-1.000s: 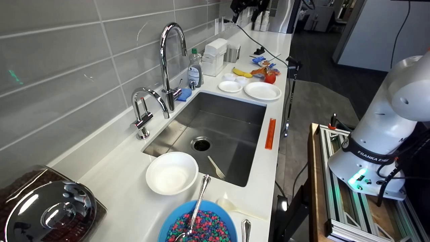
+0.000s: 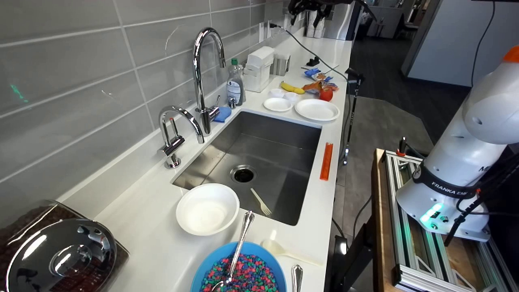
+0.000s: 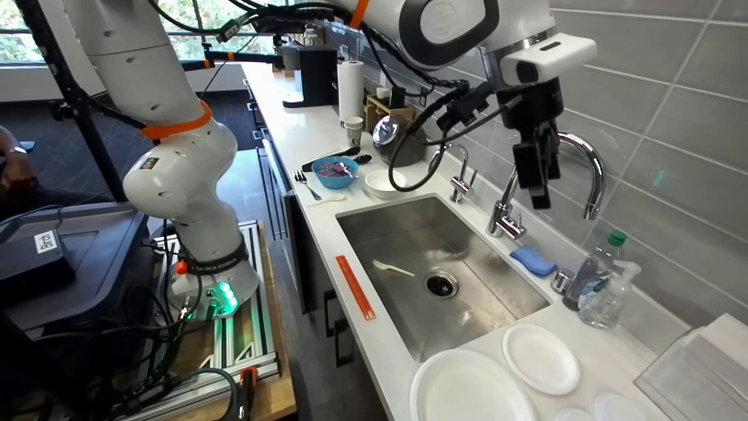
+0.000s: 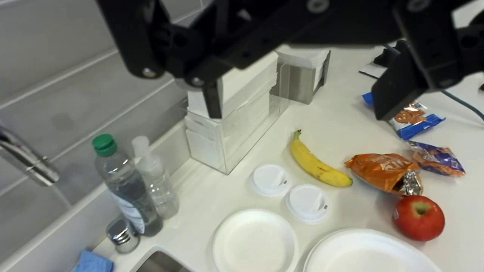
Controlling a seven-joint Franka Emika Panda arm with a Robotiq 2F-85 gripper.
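Note:
My gripper is open and empty, raised high above the counter; in the wrist view its fingers stand wide apart. Below them a yellow banana (image 4: 320, 166) lies on the white counter. Two white cup lids (image 4: 270, 180) rest beside it. Farther right are an orange snack bag (image 4: 384, 170) and a red apple (image 4: 418, 219). A small white plate (image 4: 254, 242) and a larger white plate (image 4: 369, 254) are nearer the sink. In exterior view 2 the gripper (image 3: 538, 189) hangs in the air with the tall faucet behind it.
The steel sink (image 2: 272, 141) holds a light-coloured fork (image 2: 261, 201). Tall faucet (image 2: 198, 73), soap bottle (image 2: 236, 83) and a napkin holder (image 4: 247, 122) line the wall. A blue bowl (image 2: 279, 265) and a white bowl (image 2: 207, 209) stand at the sink's other end.
My gripper has shifted slightly right and down in exterior view 1, and the arm has turned a little. The objects on the counter have not moved.

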